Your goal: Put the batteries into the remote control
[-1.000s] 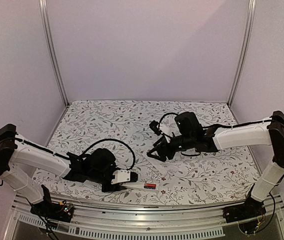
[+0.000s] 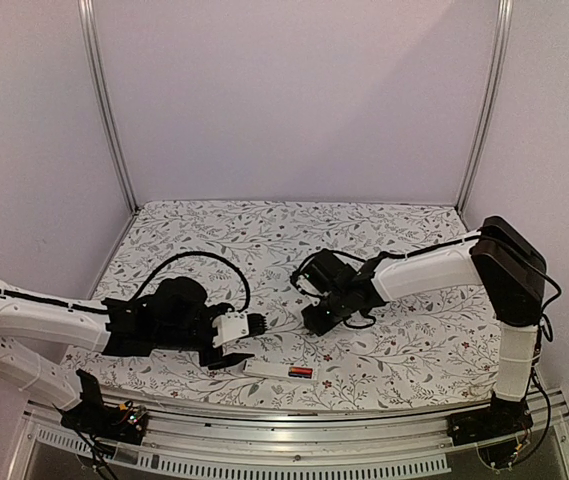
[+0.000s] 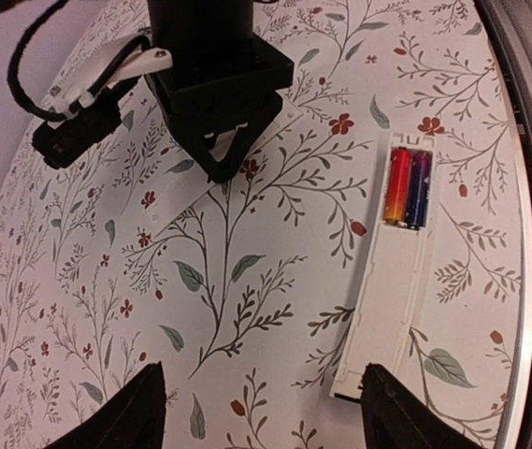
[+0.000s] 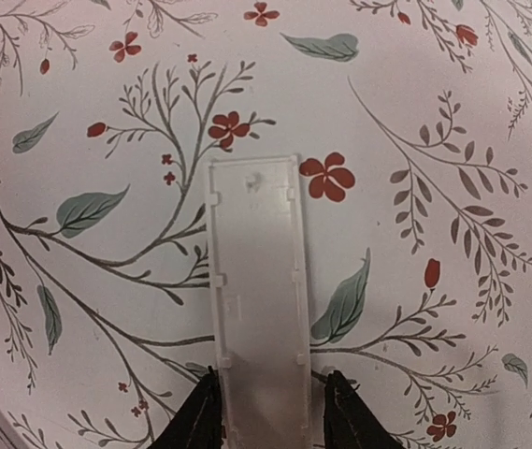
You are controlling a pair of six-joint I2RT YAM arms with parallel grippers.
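The white remote control (image 3: 384, 290) lies on the table near the front edge. Two batteries, one orange-red (image 3: 397, 185) and one dark purple (image 3: 418, 189), sit side by side in its bay. My left gripper (image 2: 229, 361) is open by the remote's left end, nothing between its fingers. The long pale cover (image 4: 259, 253) lies flat, its inner side with small tabs facing up. My right gripper is low over it, part open, with a finger (image 4: 200, 412) on either side of its near end. Whether they touch it I cannot tell.
A metal rail (image 2: 294, 435) runs along the table's front edge, close to the remote. The back of the flower-patterned table (image 2: 294, 225) is clear. Both grippers are fairly near each other at the middle.
My right gripper has moved left and toward the front, coming over the cover. The left gripper has drawn back leftward from the remote, which stays in place.
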